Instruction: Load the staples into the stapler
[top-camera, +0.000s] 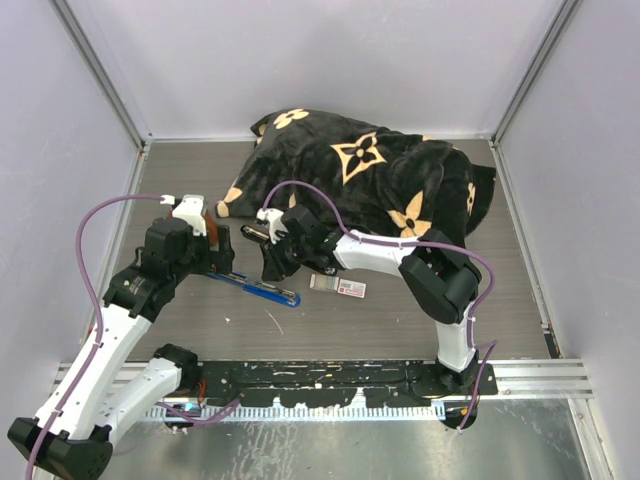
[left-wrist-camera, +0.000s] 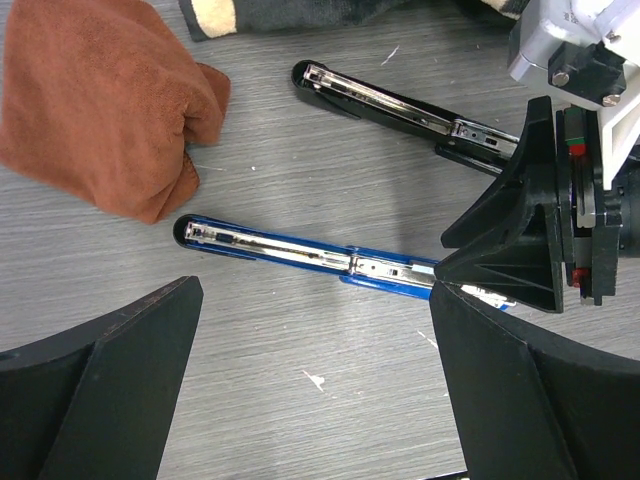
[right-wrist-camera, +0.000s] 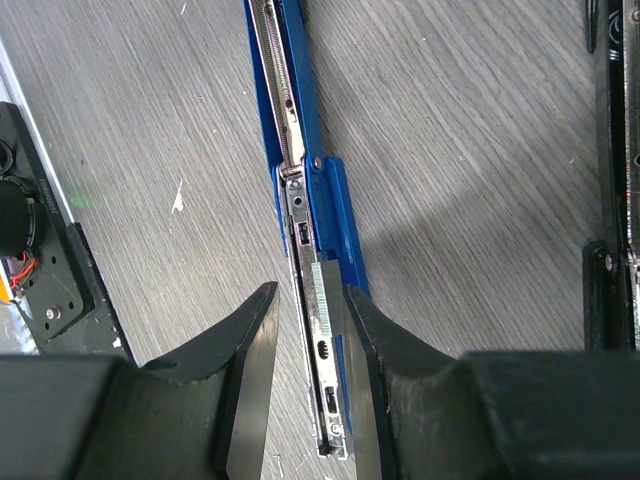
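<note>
An opened blue stapler lies flat on the table, its metal rail showing. In the right wrist view, a short grey strip of staples sits at the rail of the stapler; whether it is fully seated I cannot tell. My right gripper is above that end, open, its fingers appearing on either side of the rail, and nothing is gripped. My left gripper hangs open over the stapler's other end, its fingers empty. A staple box lies to the right.
A black stapler lies open behind the blue one. An orange-brown cloth is at the left, and a dark patterned blanket fills the back. Bare table shows at the front right.
</note>
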